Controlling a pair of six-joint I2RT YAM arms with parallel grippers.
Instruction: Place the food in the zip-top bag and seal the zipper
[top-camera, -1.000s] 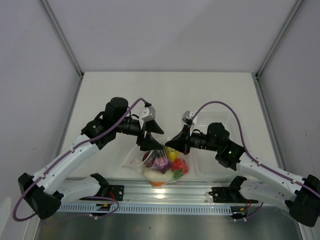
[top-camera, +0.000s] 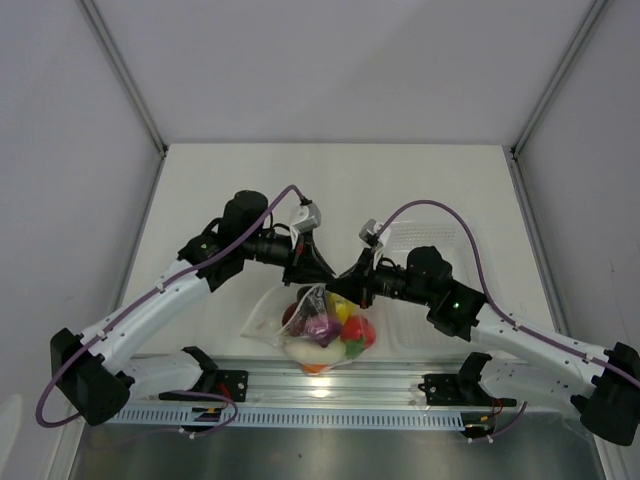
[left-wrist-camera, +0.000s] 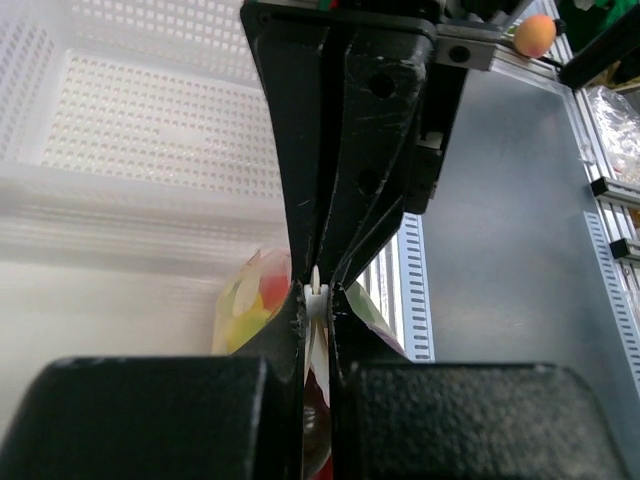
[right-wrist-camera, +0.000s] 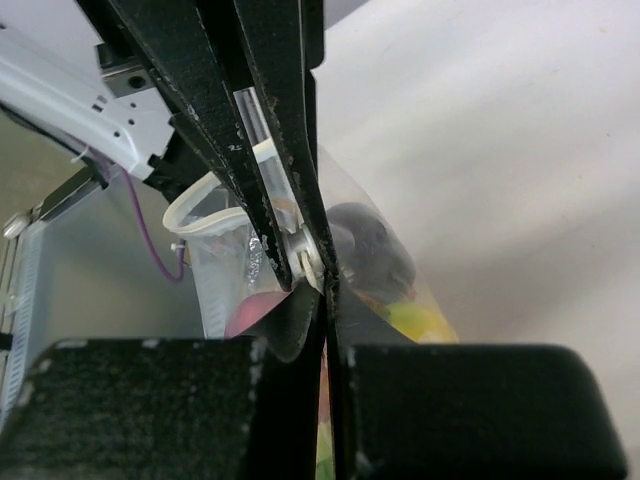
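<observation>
The clear zip top bag lies near the table's front edge with play food inside: a purple piece, a red pepper, a yellow piece and more. Its mouth faces left. My left gripper is shut on the white zipper slider at the bag's mouth. Right against it, my right gripper is shut at the zipper's end, with a thin bit of the white strip at its fingertips. At the open side, the bag's rim stands apart as a loop.
A white perforated basket stands to the right, partly behind the right arm. Both grippers nearly touch, leaving little room between them. The table's back half is bare.
My left gripper has moved a little to the right, and its spread fingers have shut at the bag's mouth. The right gripper has stayed nearly in place; the bag has hardly moved.
</observation>
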